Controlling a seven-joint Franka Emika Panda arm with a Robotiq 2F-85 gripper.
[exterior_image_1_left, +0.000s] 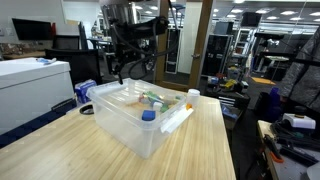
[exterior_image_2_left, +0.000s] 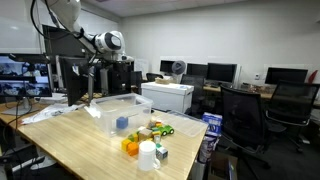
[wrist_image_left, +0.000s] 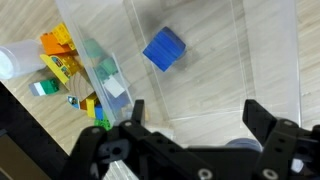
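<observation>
A clear plastic box (exterior_image_1_left: 126, 125) stands on the wooden table. Inside it lies a blue block (wrist_image_left: 164, 48), also visible through the wall in the second exterior view (exterior_image_2_left: 122, 123). My gripper (exterior_image_1_left: 134, 74) hangs above the box, apart from the block. Its fingers stand wide apart in the wrist view, and between the fingertips of the gripper only the box's bare bottom shows. The block lies beyond the fingers in that view, towards the top.
Several colourful toy pieces (exterior_image_2_left: 152, 133) lie on the table outside the box, with a white cup (exterior_image_2_left: 147, 156) near them. A blue-and-white carton (exterior_image_2_left: 210, 138) stands at the table's right. Bare tabletop (exterior_image_1_left: 60, 150) stretches in front of the box.
</observation>
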